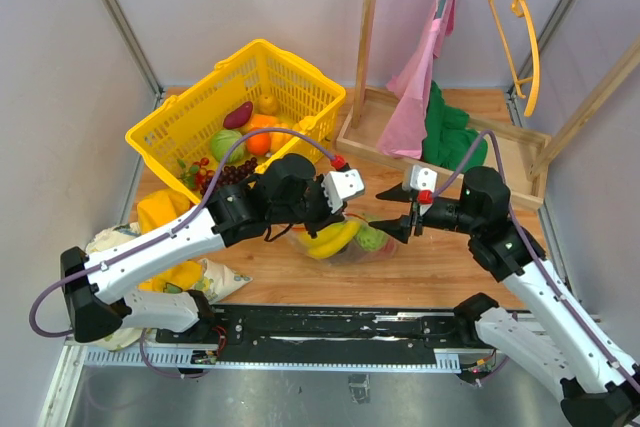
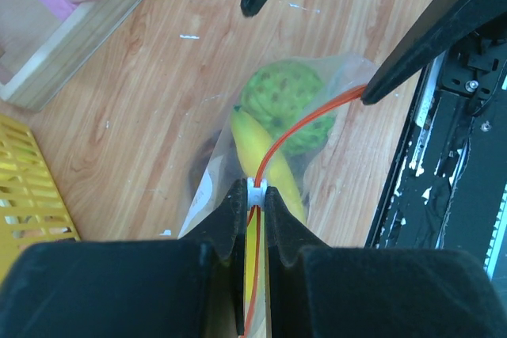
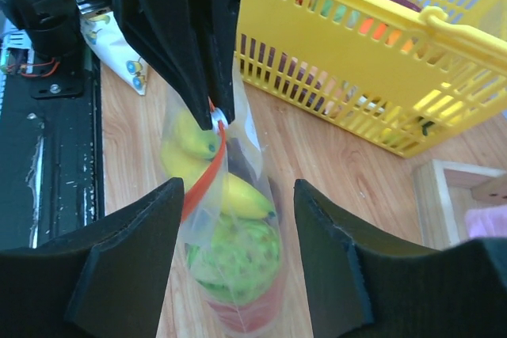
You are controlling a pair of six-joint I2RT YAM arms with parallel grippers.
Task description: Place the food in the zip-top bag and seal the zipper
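Observation:
A clear zip bag [image 1: 350, 247] with bananas [image 2: 253, 140], a green round food [image 2: 277, 96] and something pinkish lies on the table beneath both grippers. My left gripper is shut on the small white slider of the bag's red zipper [image 2: 301, 124]; a strand of red runs down below it. My right gripper stands open at the bag's right end; in the left wrist view one of its fingertips overlaps the end of the red strip.
A yellow basket [image 1: 150, 147] of food stands behind left. A wooden rack [image 1: 365, 142] with pink and green cloths is behind right. Cloth bags [image 1: 220, 282] lie at left. Bare table [image 1: 445, 277] shows at right.

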